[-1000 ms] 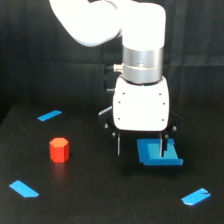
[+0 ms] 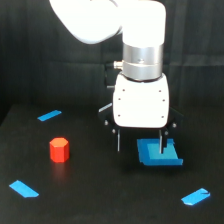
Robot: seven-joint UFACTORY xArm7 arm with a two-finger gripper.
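My gripper (image 2: 140,145) hangs in the middle-right of the camera view, pointing down, its thin dark fingers standing well apart. Nothing shows held between them. A square blue piece (image 2: 153,159), like a shallow tray or block, lies on the dark table just behind or under the right finger. The finger hides part of it, and whether the two touch I cannot tell. Far to the gripper's left, a red hexagonal block (image 2: 60,150) stands alone on the table.
Strips of blue tape lie on the black surface: one at the back left (image 2: 49,115), one at the front left (image 2: 24,189), one at the front right (image 2: 196,197). The front middle is bare. A dark curtain (image 2: 40,60) closes off the back.
The hand sits very slightly higher than a second ago. The red block and the blue piece have not visibly moved.
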